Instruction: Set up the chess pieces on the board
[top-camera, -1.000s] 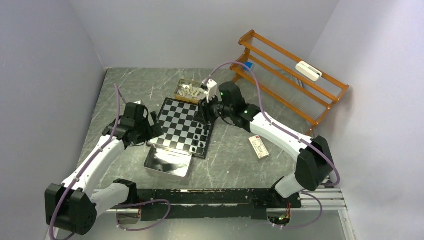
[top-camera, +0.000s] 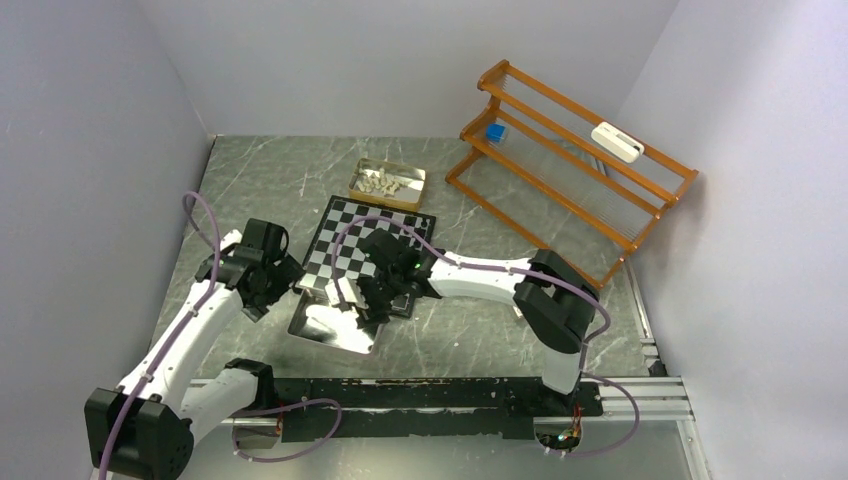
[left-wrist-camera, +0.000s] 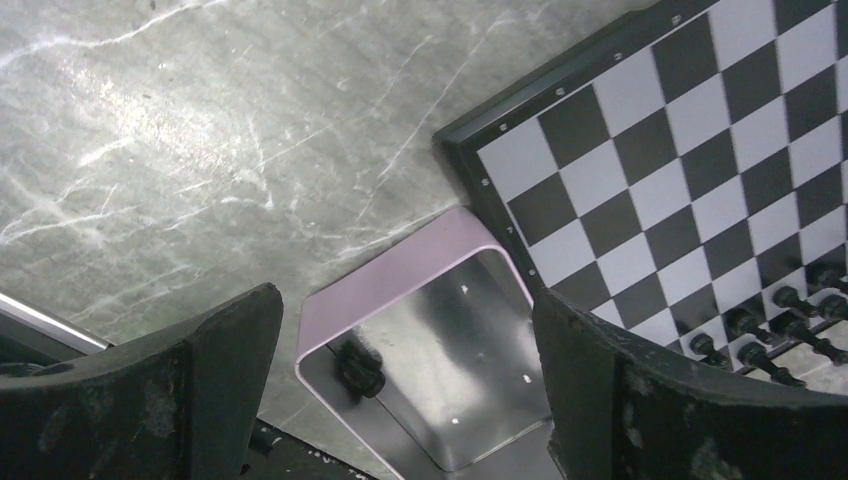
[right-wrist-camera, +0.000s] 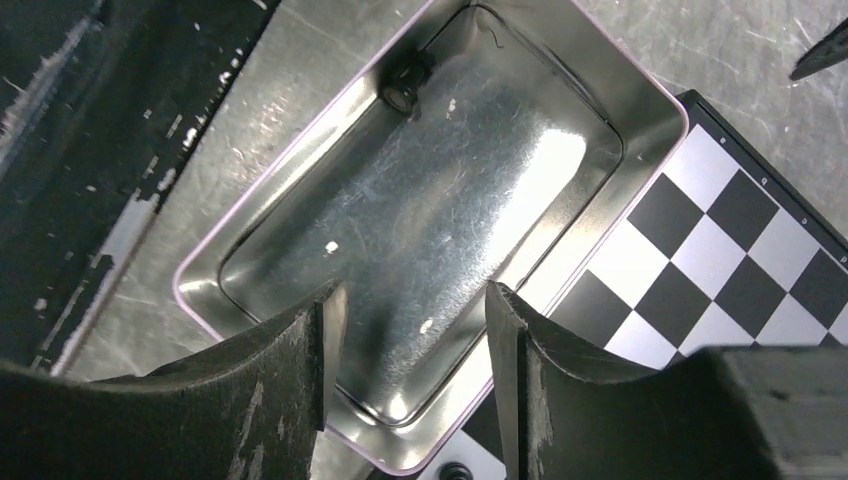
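Observation:
The chessboard (left-wrist-camera: 670, 170) has several black pieces (left-wrist-camera: 790, 325) along one edge in the left wrist view. A metal tray beside it holds a black piece near one end, also visible in the left wrist view (left-wrist-camera: 362, 375). A gold-rimmed box (top-camera: 390, 182) behind the board holds several white pieces. My left gripper stands open, left of the board, with nothing between its fingers. My right gripper hovers over the metal tray, part open, with nothing between its fingers.
A wooden rack (top-camera: 560, 180) with a blue object and a white item stands at the back right. The left part of the table has bare marble behind my left arm. The table's front edge is close to the tray.
My right gripper has moved from over the board's back right down-left to over the metal tray. My left arm has shifted slightly left.

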